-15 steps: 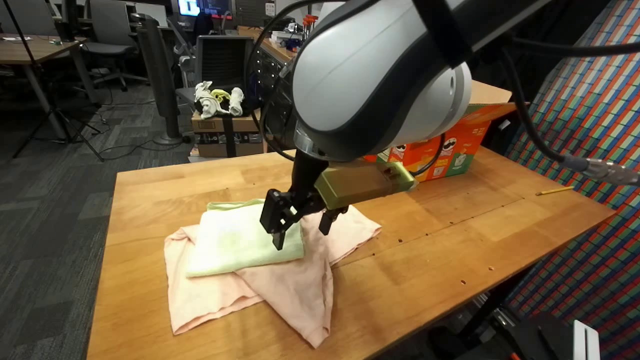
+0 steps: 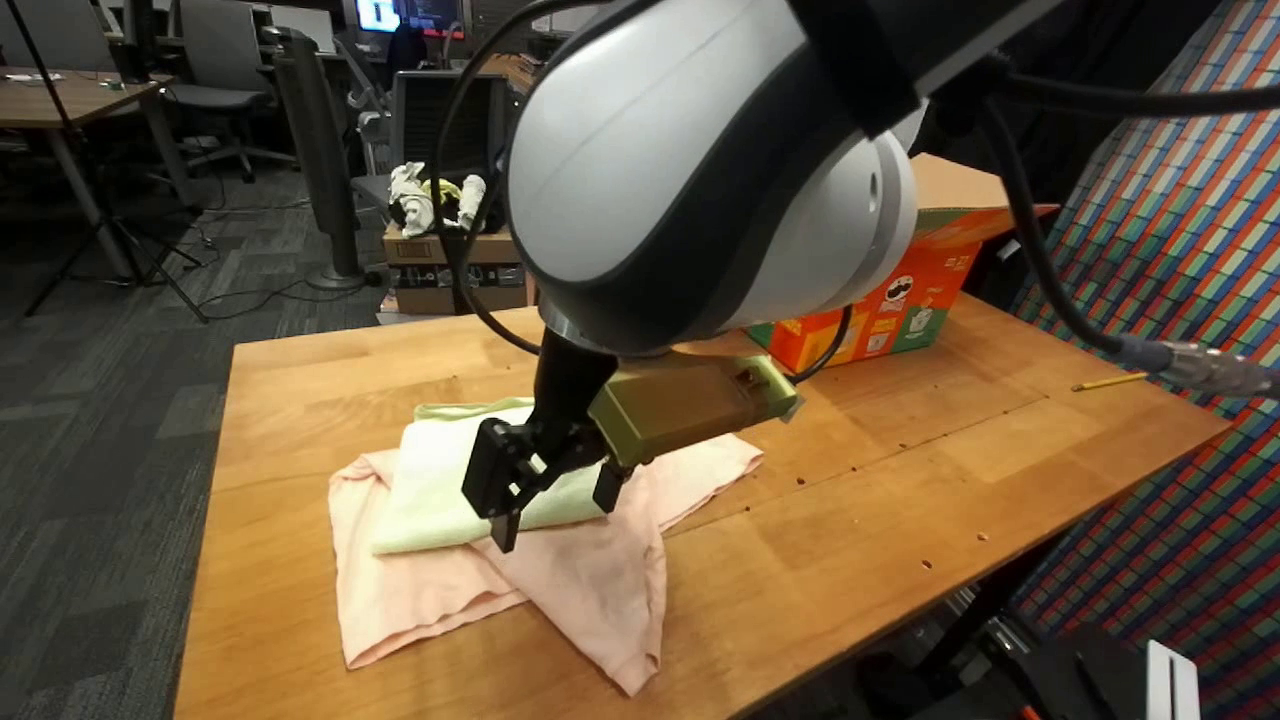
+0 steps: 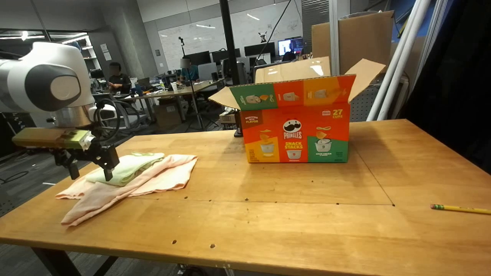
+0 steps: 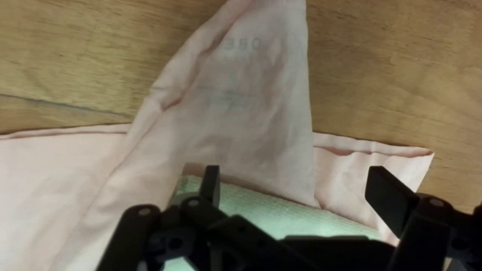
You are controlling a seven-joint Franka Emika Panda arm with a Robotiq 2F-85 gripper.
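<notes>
A folded light green cloth (image 2: 444,492) lies on top of a spread pink cloth (image 2: 600,588) on the wooden table. One corner of the pink cloth juts out toward the table's near edge in exterior view 2. My gripper is open above the cloths, its fingers well apart with nothing held. In the wrist view the green cloth (image 4: 271,207) runs between and below the fingers, partly hidden by them, and the pink cloth (image 4: 244,131) spreads beyond. Exterior view 2 has the gripper (image 3: 91,174) over the green cloth (image 3: 126,169), near the table's left side.
An open orange Pringles box (image 3: 294,133) stands farther along the table, flaps up. A yellow pencil (image 3: 460,209) lies at the far right. Between the cloths and the pencil, the table top (image 3: 276,230) is bare.
In exterior view 1 my gripper has moved left and lower in the picture, across the green cloth. It stays open, and both cloths lie as before.
</notes>
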